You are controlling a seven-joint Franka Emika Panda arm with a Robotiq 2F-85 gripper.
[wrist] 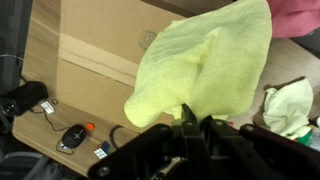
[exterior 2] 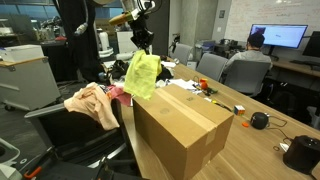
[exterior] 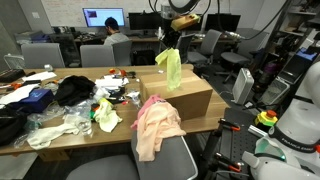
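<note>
A yellow-green cloth [exterior: 174, 70] hangs from my gripper [exterior: 174, 47], which is shut on its upper part. In the second exterior view the cloth [exterior 2: 142, 75] drapes down at the far end of the closed cardboard box [exterior 2: 185, 135]. From the wrist, the cloth [wrist: 205, 65] spreads out below my gripper and covers part of the box top [wrist: 100, 35]. Whether its lower edge touches the box is hard to tell.
Pink and peach cloths [exterior: 156, 125] lie over a dark chair beside the box. Several clothes, bags and small items [exterior: 70, 100] clutter the long table. A black mug-like object [exterior 2: 302, 155] stands near the table's edge.
</note>
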